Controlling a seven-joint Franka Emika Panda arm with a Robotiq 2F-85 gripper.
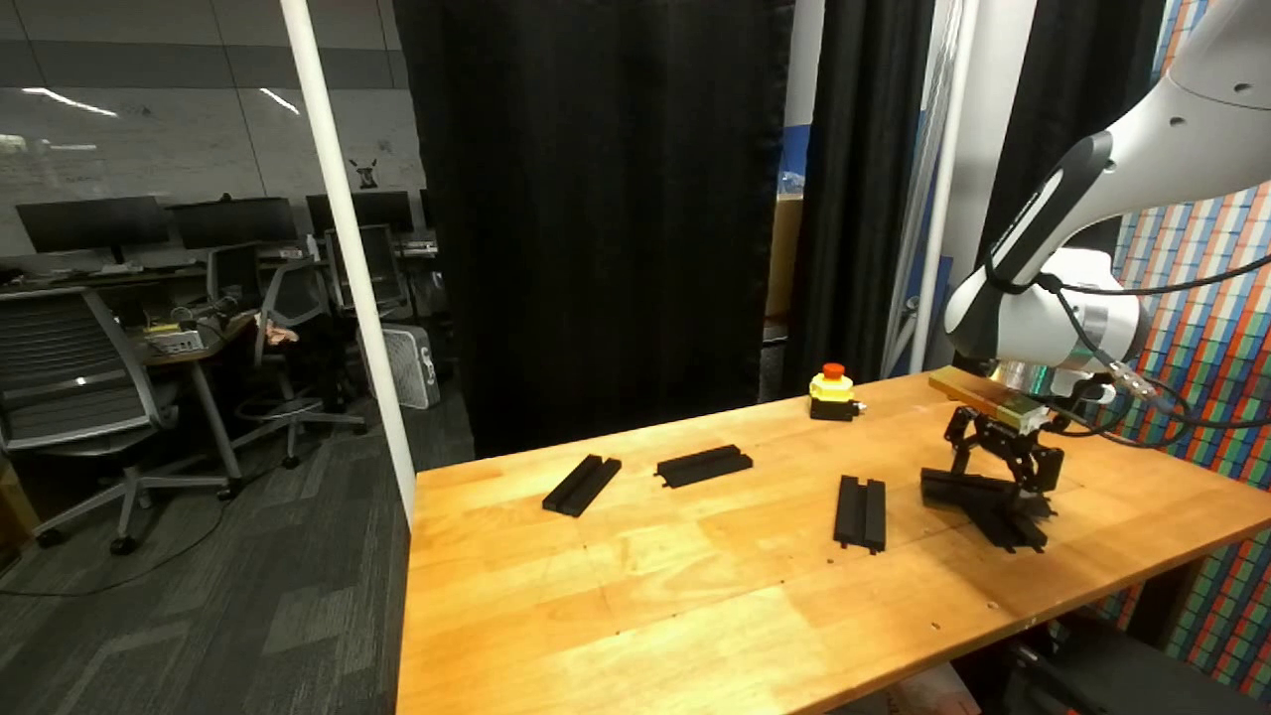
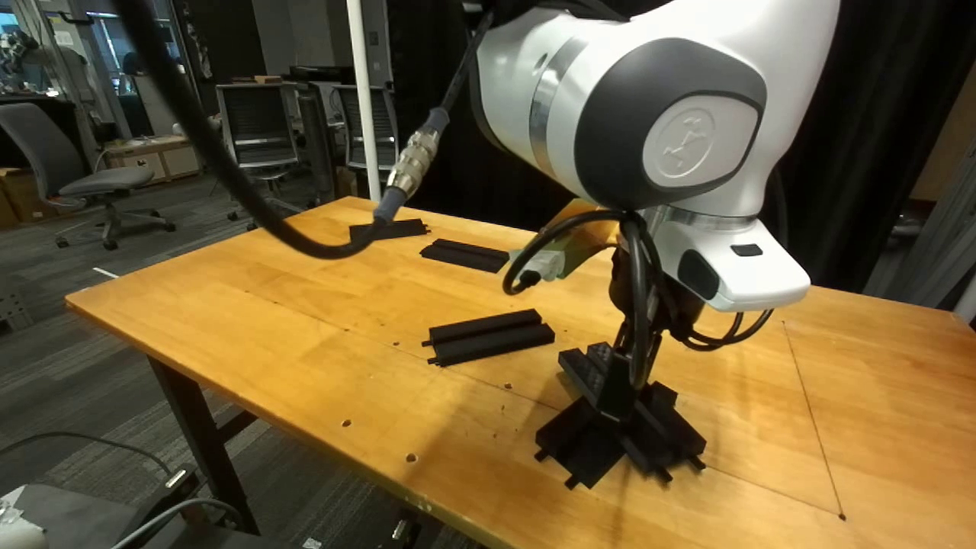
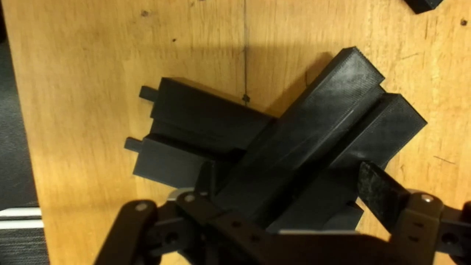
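Two black grooved track pieces lie crossed on the table at the right of exterior view 1. The upper piece (image 3: pixel 309 128) runs diagonally over the lower piece (image 3: pixel 190 117), whose two end tabs point left in the wrist view. My gripper is open above the crossing. One finger (image 3: pixel 382 194) stands beside the upper piece's right side, and the other is near its left side. Whether either finger touches is unclear. In exterior view 2 the gripper hides part of the crossing, with the lower piece's tabbed end (image 2: pixel 581 448) showing in front.
Separate track pieces lie at the middle right (image 1: pixel 860 512), centre back (image 1: pixel 704 466) and back left (image 1: pixel 583 485). A yellow emergency button with a red top (image 1: pixel 833 392) stands at the back edge. The front left of the table (image 1: pixel 536 632) is clear.
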